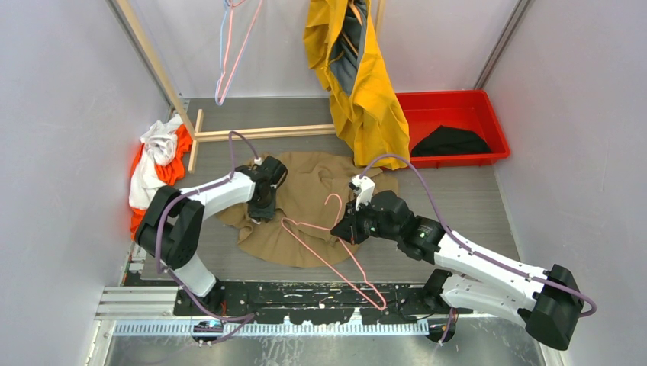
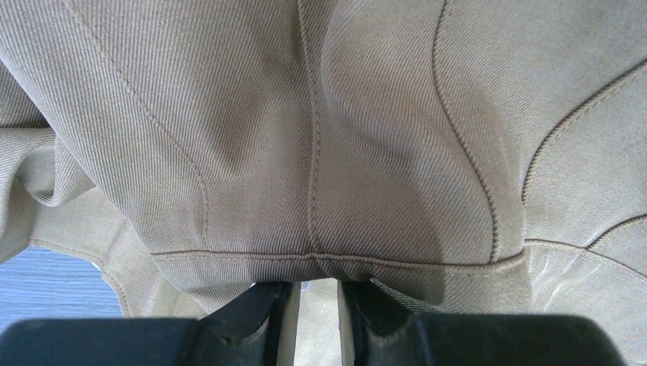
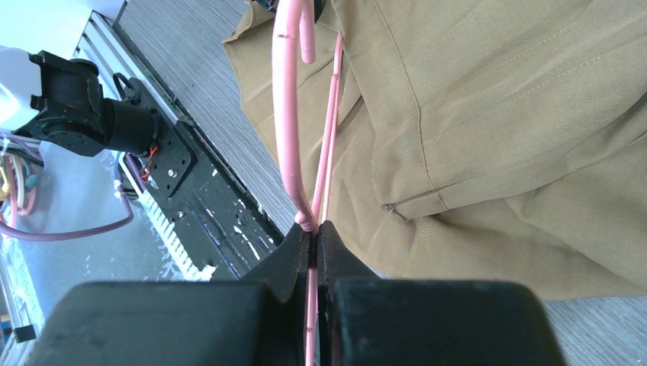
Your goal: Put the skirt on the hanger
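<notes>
The olive-brown skirt [image 1: 301, 179] lies spread on the floor between the arms. My left gripper is low at the skirt's left part, under a fold of its cloth; its fingertips sit close together with a narrow gap, and whether cloth is between them is hidden. My right gripper is shut on a pink hanger [image 1: 324, 261], which extends over the skirt and past the front edge. In the right wrist view the hanger rises from between the fingers, above the cloth.
A wooden rack [image 1: 259, 133] runs behind, with hanging hangers [image 1: 236, 57] and a yellow garment [image 1: 370, 122]. A red bin [image 1: 474, 107] with dark cloth stands back right. White and orange clothes [image 1: 156, 164] are piled at left. Bare floor [image 1: 473, 206] shows at right.
</notes>
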